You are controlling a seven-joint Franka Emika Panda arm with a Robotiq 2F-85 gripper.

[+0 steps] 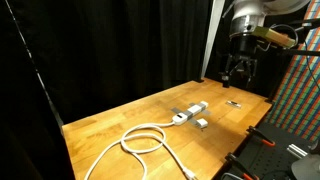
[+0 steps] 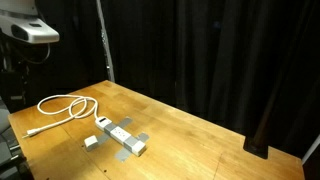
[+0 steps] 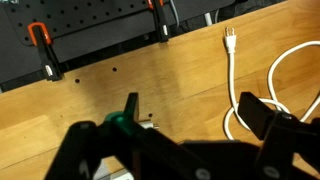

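Note:
A white power strip (image 2: 122,135) lies on the wooden table, taped down with grey tape patches. Beside it sits a small white block (image 2: 91,142), which looks like a plug adapter; exterior view 1 also shows the block (image 1: 201,124) apart from the strip. The strip's white cable (image 1: 142,130) loops across the table to a plug (image 3: 230,42). My gripper hangs high above the table, its dark fingers wide apart and nothing between them. In the wrist view the gripper hides most of the strip and block.
A small metallic item (image 1: 232,103) lies near the table's right side. A dark frame with red-marked clamps (image 3: 100,35) borders the table. Black curtains (image 2: 215,60) stand behind. Much of the table (image 2: 210,150) is bare.

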